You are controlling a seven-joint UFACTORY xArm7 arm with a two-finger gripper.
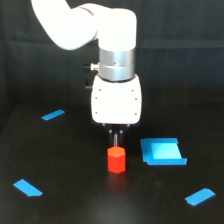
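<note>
A white robot arm reaches down from the top of the camera view, its gripper [116,137] just above and behind an orange-red block [116,160] on the dark table. The block stands upright in the centre. The narrow dark fingers are small and partly hard to make out, so whether they are open or shut is unclear. A blue-taped square [163,142] with a pale centre lies to the right of the block.
Short blue tape strips lie at the left back [53,114], left front [27,188] and right front [200,196]. The dark table around the block is clear.
</note>
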